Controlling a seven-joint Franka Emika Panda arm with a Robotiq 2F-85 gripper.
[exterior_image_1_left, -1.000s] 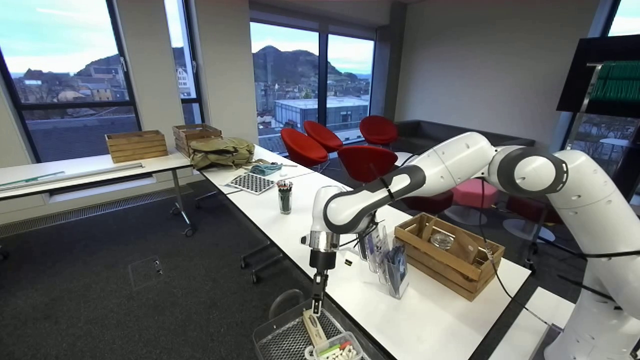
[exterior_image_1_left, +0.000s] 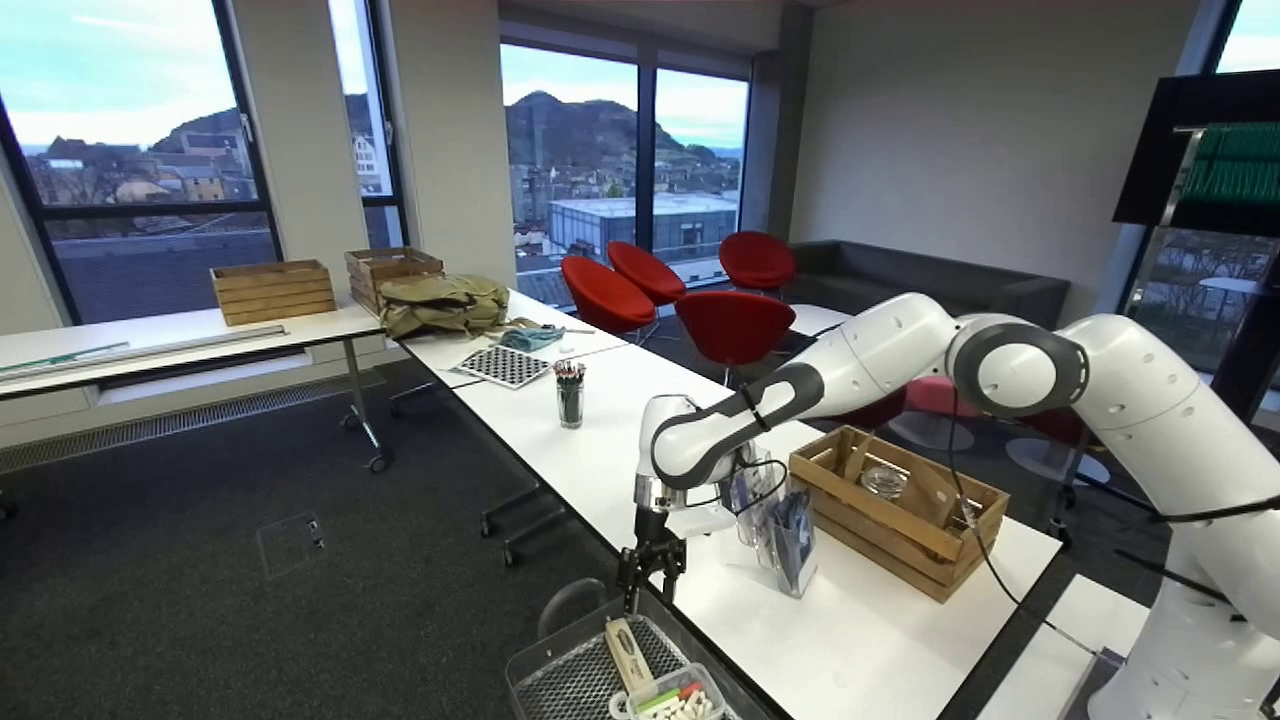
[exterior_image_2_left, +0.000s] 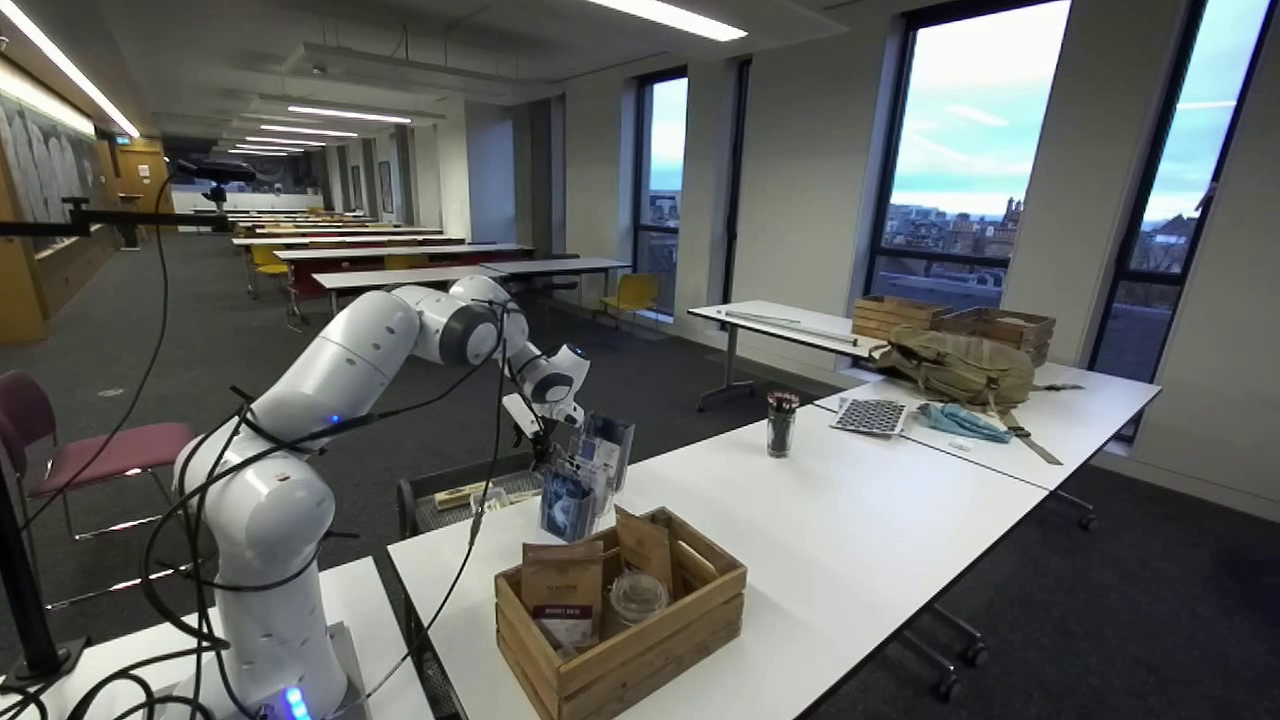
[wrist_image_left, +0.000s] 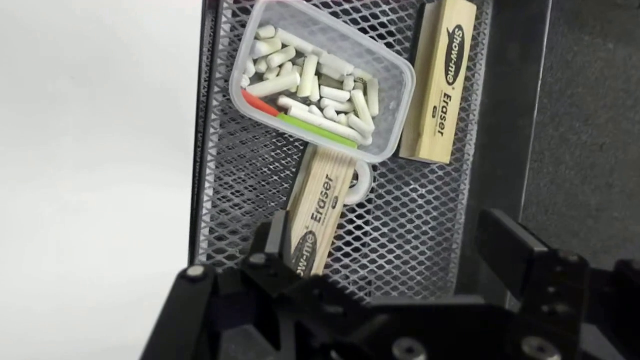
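My gripper is open, its two dark fingers set wide apart with nothing held. Below it in the wrist view lies a wooden eraser (wrist_image_left: 324, 198), its near end partly hidden by the left finger. A second wooden eraser (wrist_image_left: 441, 84) rests at the right side of the black mesh tray (wrist_image_left: 396, 240). Between them a clear plastic tub (wrist_image_left: 393, 90) holds several white chalk pieces plus a red and a green one. In exterior view 1 the gripper (exterior_image_1_left: 651, 588) hangs over the tray's table-side edge, above the near eraser (exterior_image_1_left: 626, 654).
A white ring (wrist_image_left: 361, 183), perhaps a tape roll, lies partly beneath the tub. On the table (exterior_image_1_left: 720, 624) beside the arm stand leaflet holders (exterior_image_1_left: 792, 546) and a wooden crate (exterior_image_1_left: 894, 510). A pencil cup (exterior_image_1_left: 570, 396) is farther back. Much of the tabletop is clear.
The wrist has turned, so both fingers now show apart in exterior view 1. The gripper has moved down and toward the table; the tray and its contents look unmoved.
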